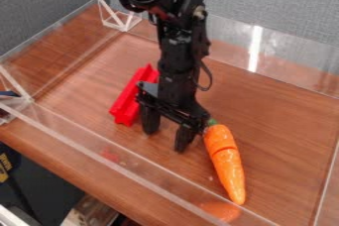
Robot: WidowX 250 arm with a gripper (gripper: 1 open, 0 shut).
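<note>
The black gripper (167, 131) is low over the wooden table, its two fingers apart and pointing down. A red object (133, 93) lies just left of the gripper, partly behind it, angled away toward the back. An orange toy carrot (227, 167) with a green tip lies right of the gripper, pointing toward the front.
Clear plastic walls (290, 72) border the wooden table (281, 134). A clear plastic triangular brace (119, 17) sits at the back left corner. The table's right part and back left are clear.
</note>
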